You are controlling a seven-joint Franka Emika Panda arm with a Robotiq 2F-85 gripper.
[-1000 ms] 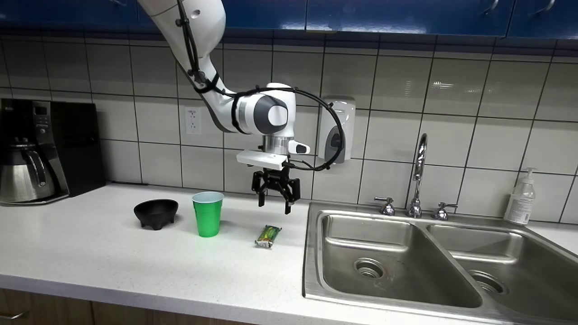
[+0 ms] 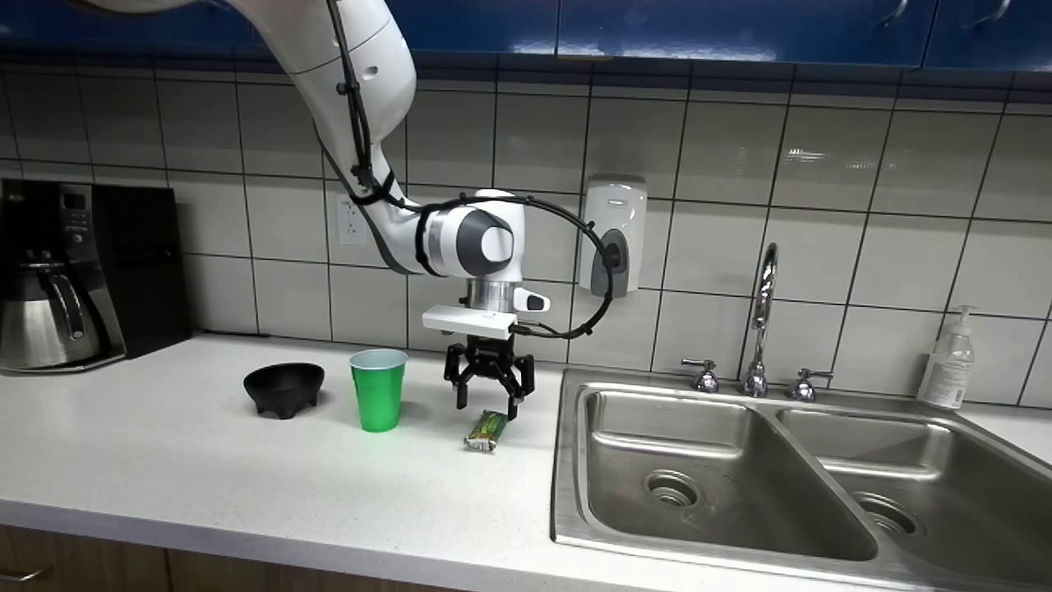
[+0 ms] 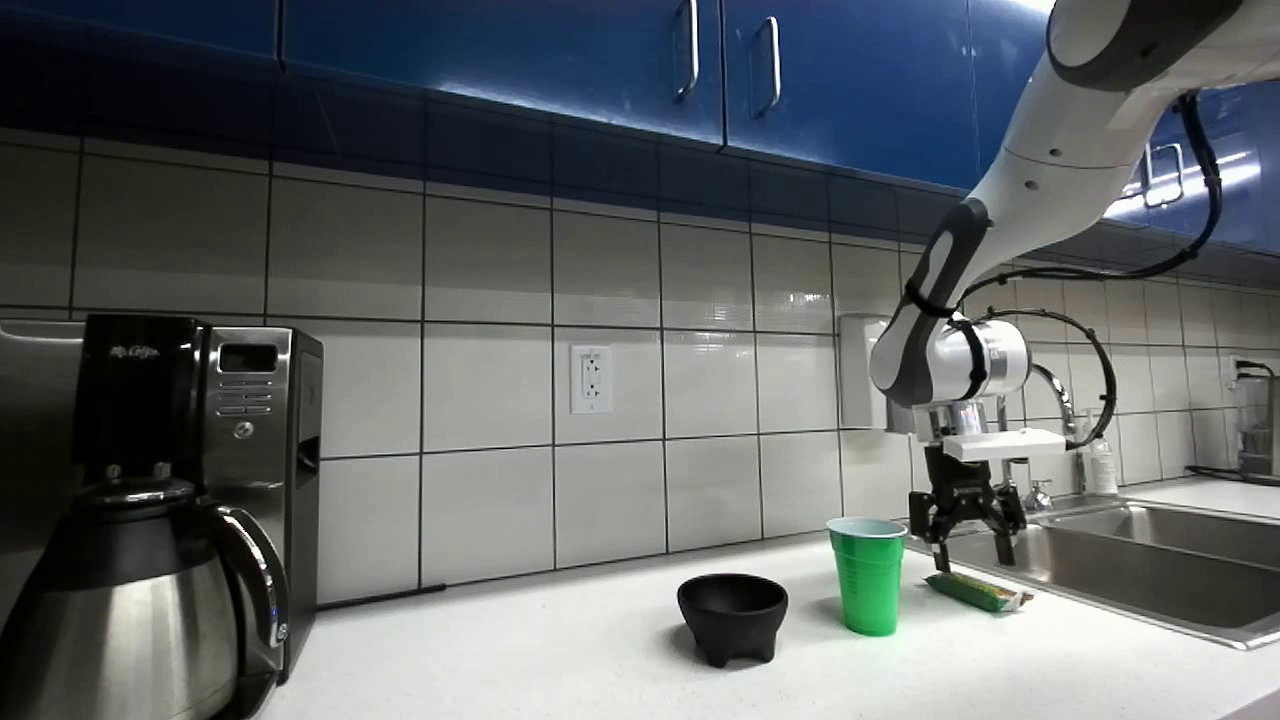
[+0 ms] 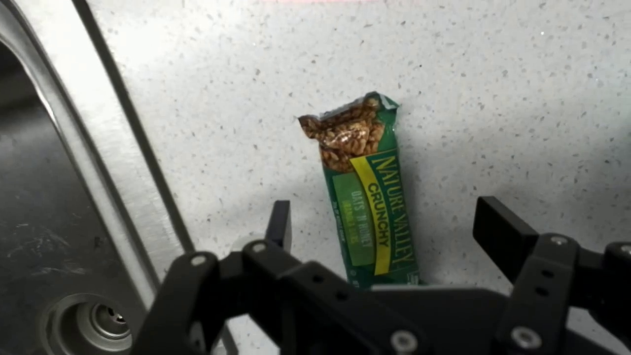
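On the white counter, between the green cup and the sink, lies a green Nature Valley granola bar point(image 2: 485, 432). Its printed face is up in the wrist view, where the lower end of the bar point(image 4: 372, 207) is hidden behind the gripper body. My gripper point(image 2: 488, 406) points down just above the bar, its fingers wide apart and nothing between them. In the wrist view one fingertip point(image 4: 280, 225) is left of the bar and the other fingertip point(image 4: 503, 236) is farther off to the right. Exterior view 2 also has the open gripper point(image 3: 974, 558) over the bar point(image 3: 978, 590).
A green cup point(image 2: 379, 393) stands upright left of the bar, with a black footed bowl point(image 2: 283, 386) beyond it. Right of the bar is the steel sink's rim point(image 2: 567, 464). A coffee maker point(image 2: 99, 266) stands far left. The front counter is clear.
The arm has come down and slightly left, bringing my gripper closer to the bar. Its fingers have stayed open, and the bar, cup and bowl have not moved.
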